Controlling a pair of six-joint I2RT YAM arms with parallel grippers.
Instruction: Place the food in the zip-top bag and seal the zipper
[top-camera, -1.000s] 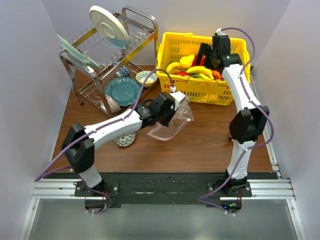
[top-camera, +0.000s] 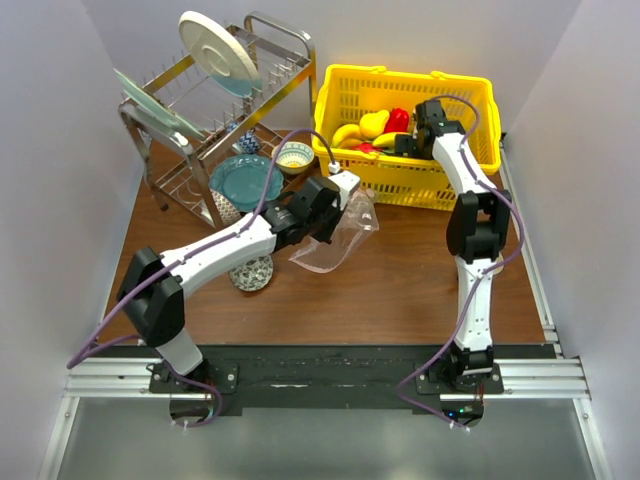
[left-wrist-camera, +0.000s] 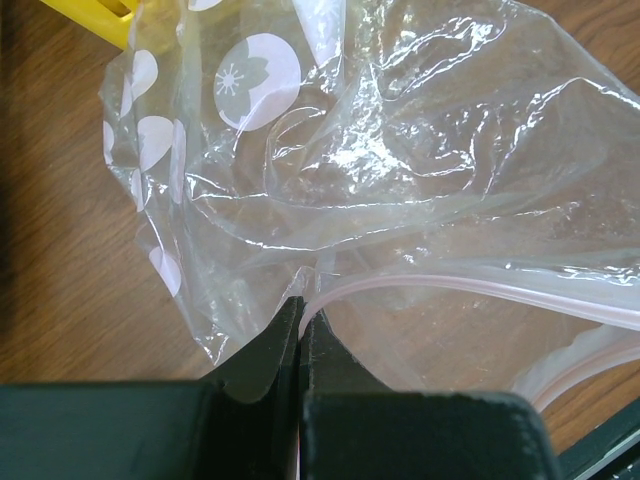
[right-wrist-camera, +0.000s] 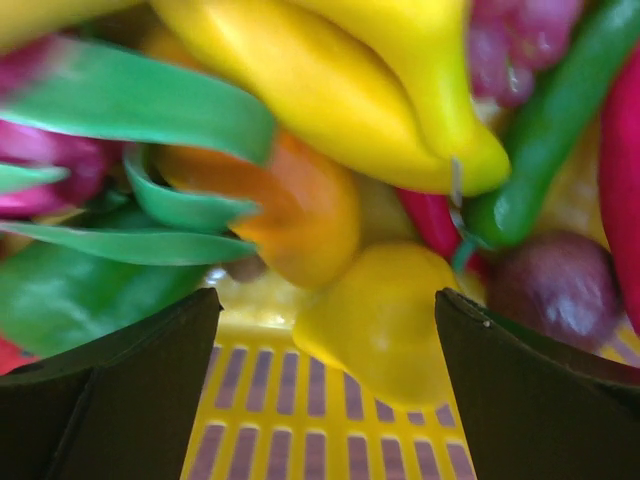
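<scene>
A clear zip top bag with pale printed spots hangs from my left gripper, which is shut on its rim; the bag's mouth gapes to the right of the fingers. From above, the bag shows in front of the yellow basket. Over the food inside that basket, my right gripper stands part open with nothing gripped. Between and beyond its fingers, the right wrist view shows a yellow lemon-like fruit, an orange pepper, bananas, a green pepper and a dark round fruit.
At the left a metal dish rack holds plates. A teal plate, a bowl and a patterned dish sit near the left arm. The front middle of the wooden table is clear.
My right gripper has lowered and shifted toward the front of the basket, uncovering a red pepper. The left gripper and the bag have moved slightly left and toward the back.
</scene>
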